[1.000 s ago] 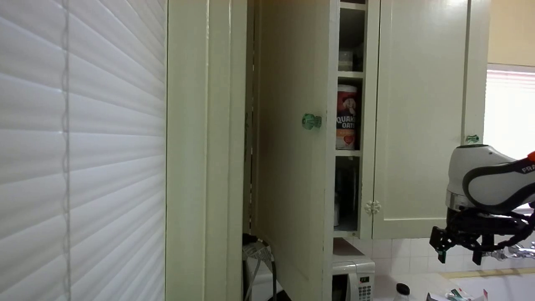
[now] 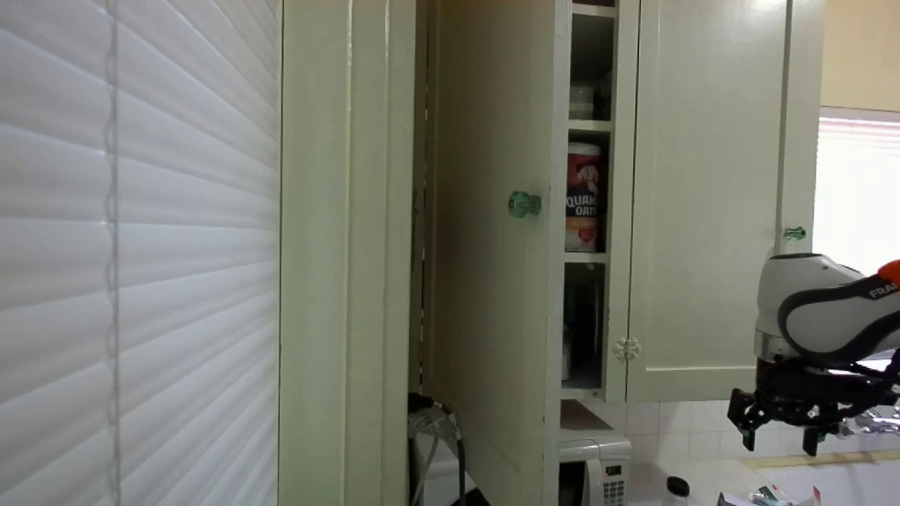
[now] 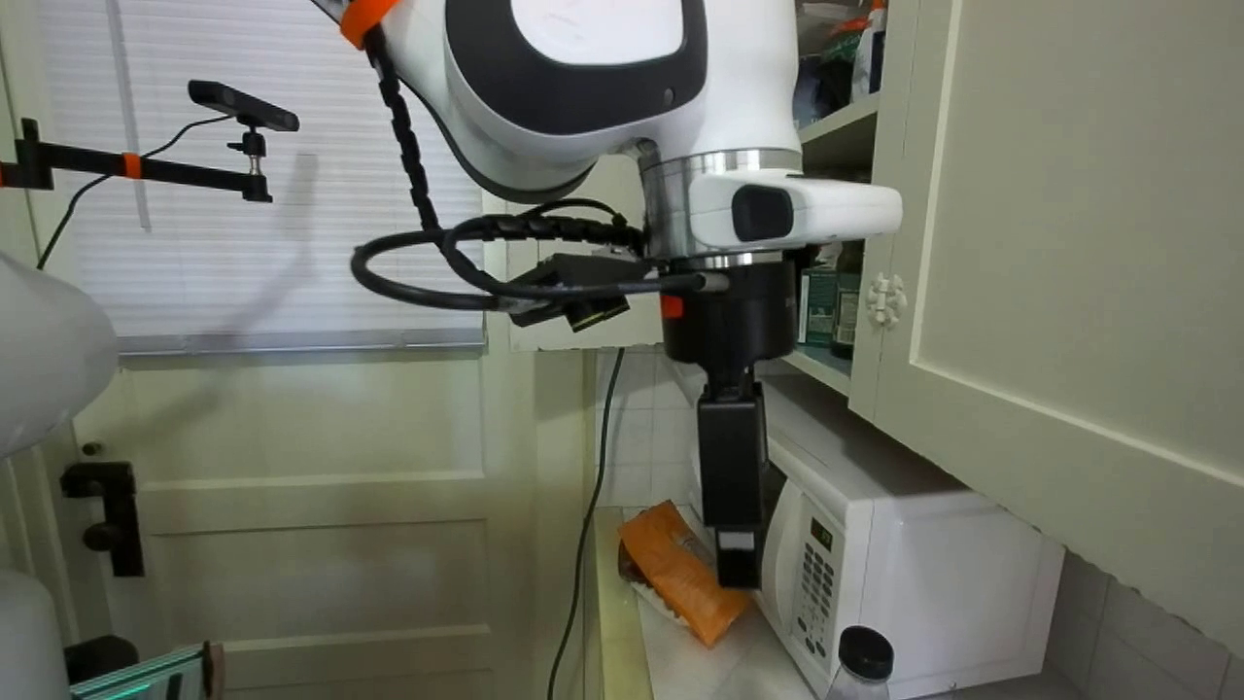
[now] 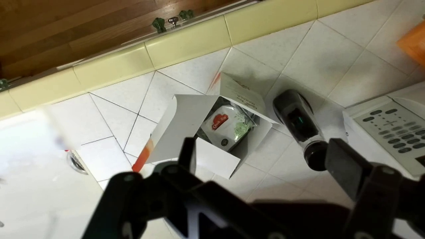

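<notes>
My gripper is open and points down over the counter, with nothing between its fingers. Below it in the wrist view is an open white carton (image 4: 177,127), its flaps spread, with a white packet (image 4: 225,126) bearing a red label and green print inside. A dark-capped bottle (image 4: 297,115) lies or stands to the right of the carton; its pose is hard to tell from above. In exterior view 1 the gripper (image 2: 778,447) hangs above the counter, apart from the carton (image 2: 806,499), which shows only at the bottom edge.
A white microwave (image 3: 933,583) stands beside the bottle (image 3: 863,665). The upper cabinet door (image 2: 493,295) is swung open, showing an oats canister (image 2: 583,198) on a shelf. An orange bag (image 3: 682,572) lies on the counter. The sink (image 4: 36,187) is left of the carton.
The arm and gripper have come down a little and shifted slightly right in exterior view 1. The cabinet, microwave and counter items look unchanged.
</notes>
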